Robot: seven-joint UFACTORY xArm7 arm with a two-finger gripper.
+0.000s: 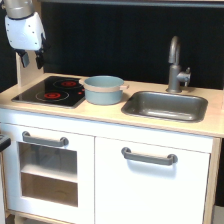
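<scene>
A blue-grey pot point(103, 93) with handles sits on the wooden counter, just right of the black cooktop point(50, 92) with red rings. The white robot arm point(24, 32) hangs at the upper left, above the counter's back left corner, apart from the pot; its dark gripper point(24, 62) is small and partly out of clear sight, so its state is hard to tell.
A steel sink point(165, 105) with a grey faucet point(175, 65) fills the right of the counter. Below are white cabinet doors point(150, 190) with grey handles and a glass-fronted oven point(48, 170).
</scene>
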